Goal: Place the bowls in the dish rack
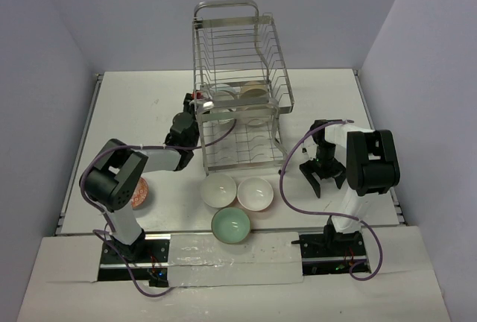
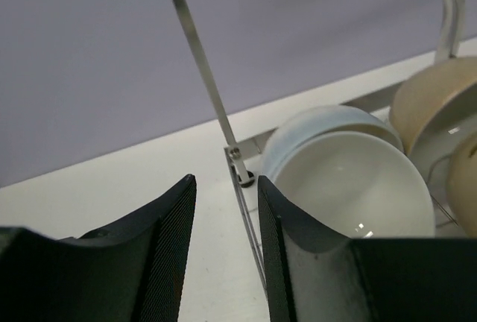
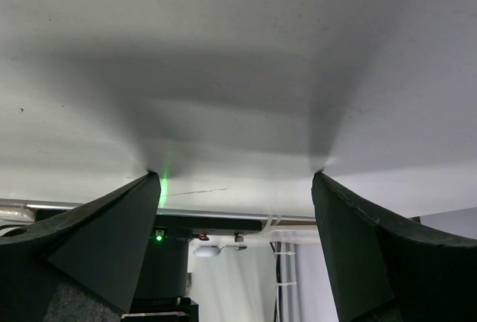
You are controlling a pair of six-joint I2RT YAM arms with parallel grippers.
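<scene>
A two-tier wire dish rack (image 1: 238, 158) holds several bowls at the back of its lower level; in the left wrist view a white bowl (image 2: 350, 188) and a beige bowl (image 2: 428, 95) stand there on edge. My left gripper is open at the rack's left side, empty, left of those bowls. Out front on the table lie two white bowls (image 1: 218, 190) (image 1: 256, 194), a green bowl (image 1: 230, 225) and an orange dish (image 1: 138, 191), partly under the left arm. My right gripper stands open low over bare table, right of the rack.
Walls enclose the white table (image 1: 130, 102) at back and sides. The back left of the table is clear, as is a strip right of the rack. A purple cable hangs along each arm.
</scene>
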